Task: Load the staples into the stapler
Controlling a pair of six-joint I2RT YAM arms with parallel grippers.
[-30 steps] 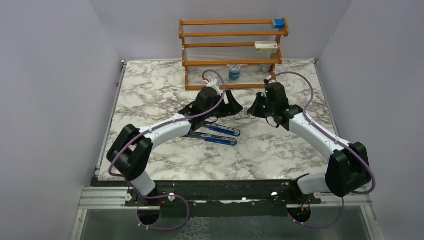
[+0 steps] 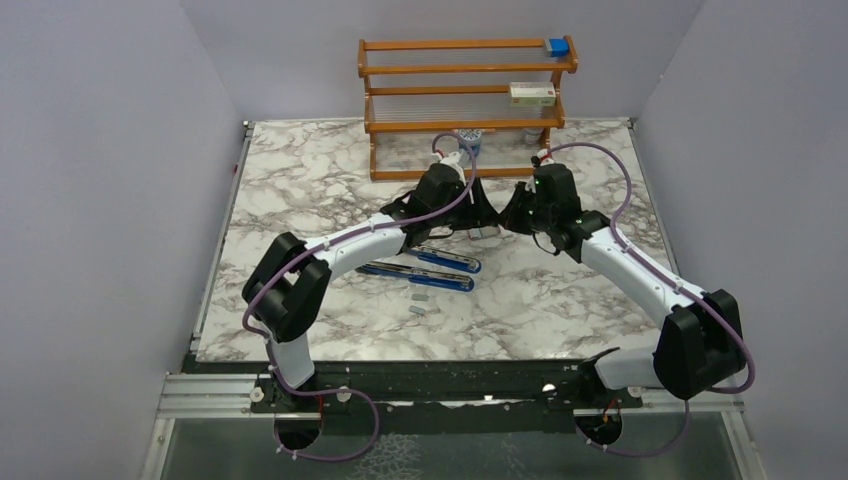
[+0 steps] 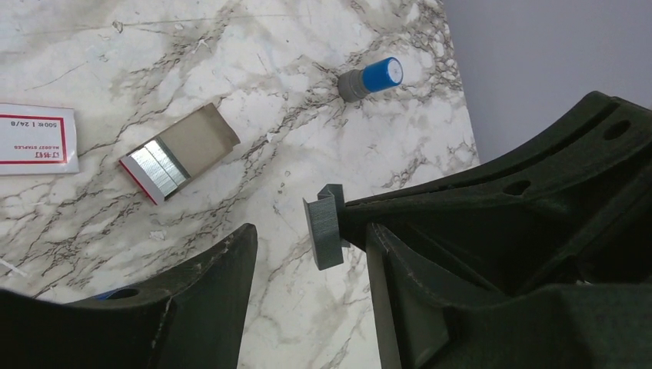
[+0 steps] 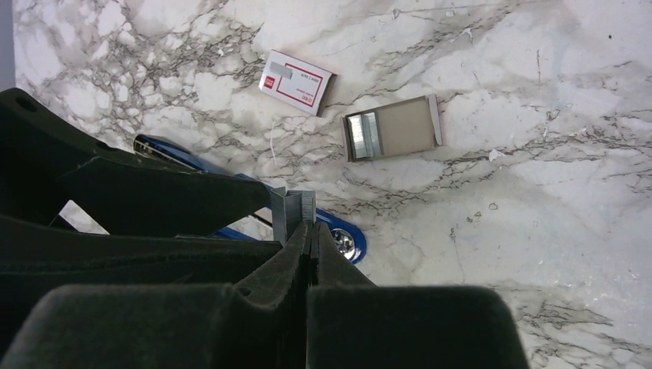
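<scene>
A grey strip of staples (image 3: 326,232) sticks out from the tips of my right gripper, which is shut on its edge. My left gripper is open, its two fingers apart on either side of the strip; I cannot tell whether either touches it. In the top view the left gripper (image 2: 492,212) and right gripper (image 2: 505,218) meet tip to tip above the table, hiding the strip. Two blue staplers lie below and left: a nearer stapler (image 2: 440,282) and a farther stapler (image 2: 447,260).
An open staple box (image 4: 404,129) holds silvery staples at one end. Beside it lies a closed white staple box (image 4: 296,86). Two loose staple strips (image 2: 417,309) rest near the table's front. A wooden rack (image 2: 465,126) stands at the back. The table's front right is clear.
My left gripper has moved right and slightly up in the top view, closing the gap to the right gripper. The right arm has barely shifted. The staplers have stayed in place.
</scene>
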